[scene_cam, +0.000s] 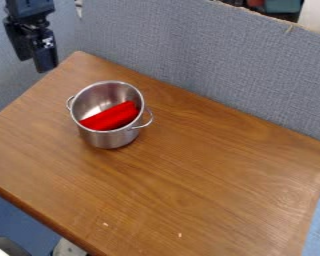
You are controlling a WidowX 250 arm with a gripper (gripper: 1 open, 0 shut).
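Observation:
A steel pot [109,135] with two loop handles stands on the wooden table, left of its middle. A red elongated object [112,116] lies inside it. The black gripper [40,60] is at the top left edge of the view, above and left of the pot and apart from it, open with nothing visible held.
The wooden table [216,180] is clear to the right of the pot. Grey padded walls [203,50] border it behind and at the left. A blue strip [315,225] shows at the lower right.

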